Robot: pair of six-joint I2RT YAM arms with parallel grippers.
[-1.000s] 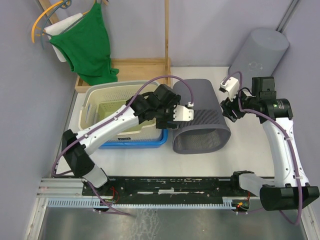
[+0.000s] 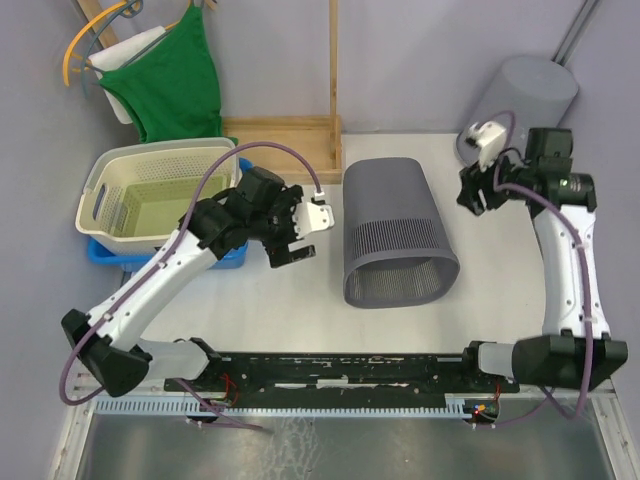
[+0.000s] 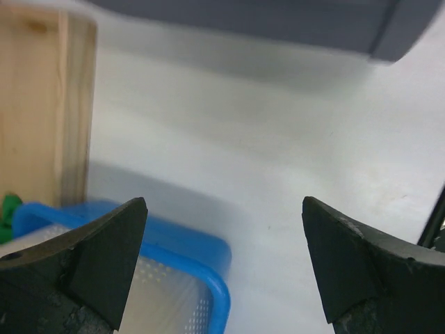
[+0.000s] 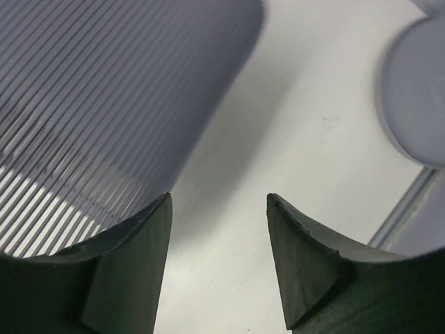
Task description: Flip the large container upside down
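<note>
A large dark-grey container (image 2: pixel 392 200) with slatted sides lies on its side at the middle of the table, its open mouth facing the front edge. My left gripper (image 2: pixel 288 250) is open to the left of it, apart from its wall. In the left wrist view the container's grey side (image 3: pixel 278 24) crosses the top, beyond my open fingers (image 3: pixel 104 257). On the other side, my right gripper (image 2: pixel 472 192) hangs right of the container. Its fingers (image 4: pixel 132 257) stand apart with nothing between them; the slatted wall (image 4: pixel 118 118) passes just left of them.
At the left a cream basket (image 2: pixel 130 190) rests in a blue one (image 2: pixel 100 254); the blue corner (image 3: pixel 217 289) is near my left gripper. A wooden frame (image 2: pixel 290 135) stands behind, and a grey round-topped bin (image 2: pixel 525 95) back right. Bare table (image 2: pixel 270 310) lies front left.
The left arm has moved left, away from the grey container, and the nested baskets have shifted left too. My right gripper has drawn back to the right. The grey container looks unmoved.
</note>
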